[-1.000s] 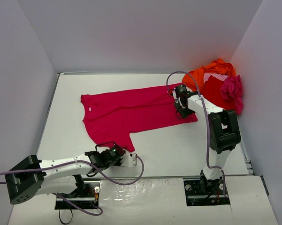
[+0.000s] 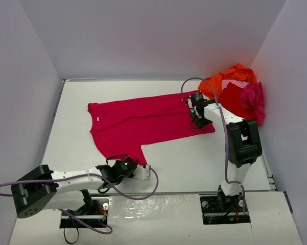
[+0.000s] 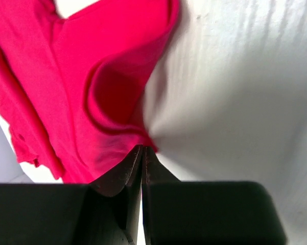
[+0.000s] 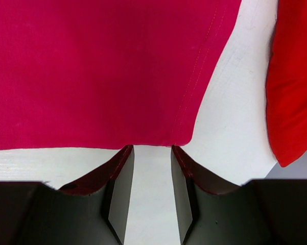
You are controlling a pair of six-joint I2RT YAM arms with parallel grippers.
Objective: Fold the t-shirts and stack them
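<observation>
A crimson t-shirt (image 2: pixel 158 125) lies spread across the table in the top view, one sleeve reaching toward the front edge. At that sleeve is my left gripper, its fingers shut together. Their tips meet the sleeve's edge (image 3: pixel 117 133), where the cloth bulges up in a fold; whether cloth is pinched between them cannot be made out. My right gripper stands open over the shirt's right end, fingertips apart near a lower corner (image 4: pixel 183 137). Nothing shows gripped there. In the top view, the right arm covers part of that end.
Crumpled garments, orange (image 2: pixel 237 74), red (image 2: pixel 232 99) and dark pink (image 2: pixel 253 97), are heaped at the back right against the wall. White table (image 2: pixel 179 168) is otherwise bare between the arms. Grey walls close in the back and both sides.
The left arm has shifted slightly to the right in the top view. The right arm, the shirt and the heap look unchanged.
</observation>
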